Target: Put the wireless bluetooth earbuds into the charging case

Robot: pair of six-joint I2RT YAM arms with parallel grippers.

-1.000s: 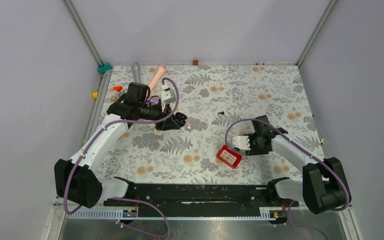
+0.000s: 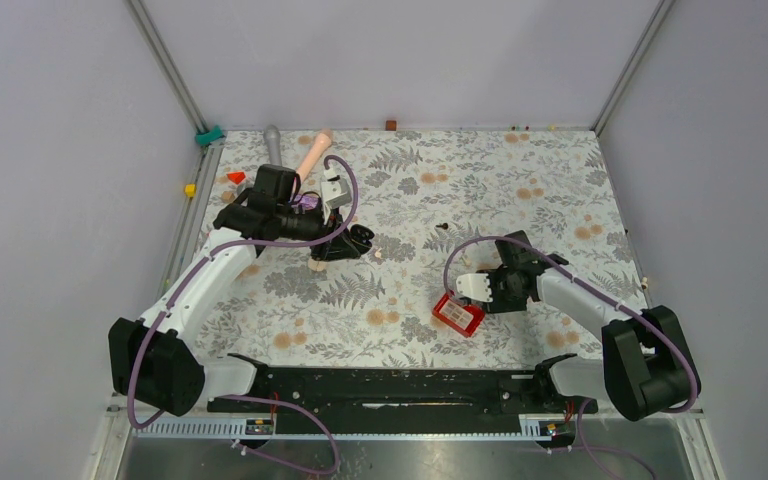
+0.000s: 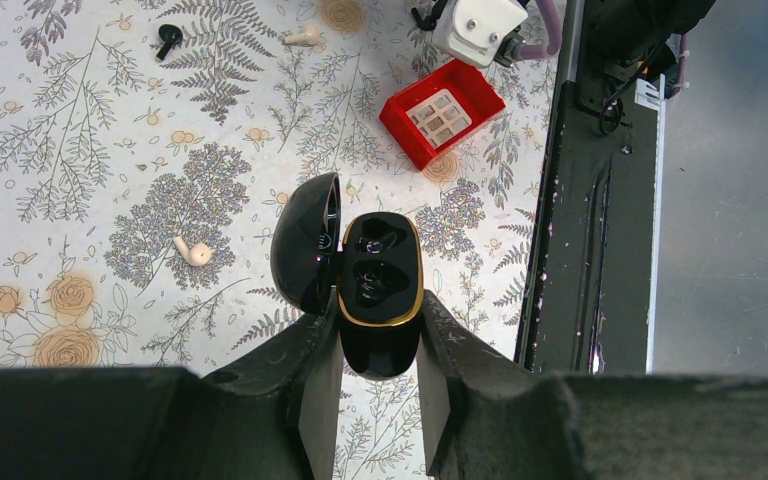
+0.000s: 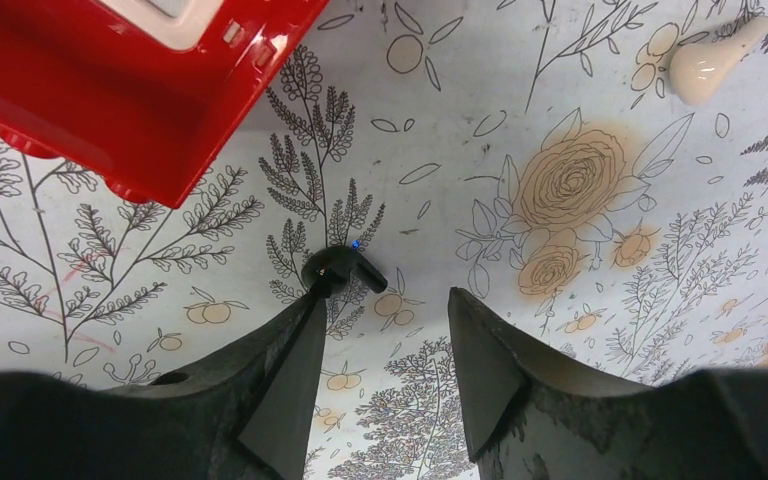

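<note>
My left gripper is shut on the open black charging case (image 3: 380,270), whose two wells look empty. My right gripper is low beside the red tray, open, with a black earbud (image 4: 338,266) just beyond its left fingertip; whether they touch is unclear. Another black earbud and two pale earbuds, one nearer the case and one (image 4: 708,66) farther right in the right wrist view, lie on the patterned mat.
The red tray (image 2: 472,326) with a pale insert sits near the front right. Tool-like items (image 2: 314,152) lie at the back left behind my left gripper. The back right of the mat is mostly clear.
My right gripper has shifted slightly toward the left and front, beside the red tray. My left arm holds still with the case.
</note>
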